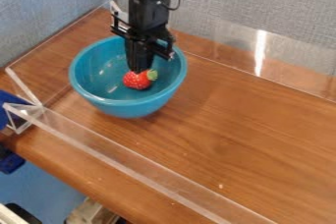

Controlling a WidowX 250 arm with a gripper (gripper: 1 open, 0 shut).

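My black gripper (147, 49) reaches down from the top into a blue bowl (105, 94), its tip above a red strawberry toy (137, 80) with a green top that lies on the bowl's floor. The gripper looks shut, and I see nothing held in it; whether its tip touches the strawberry is unclear.
The wooden table (243, 144) is clear to the right of the bowl. Clear plastic edging runs along the left front and back, with grey padded walls behind. Dark blue objects (8, 114) sit at the left edge, outside the edging.
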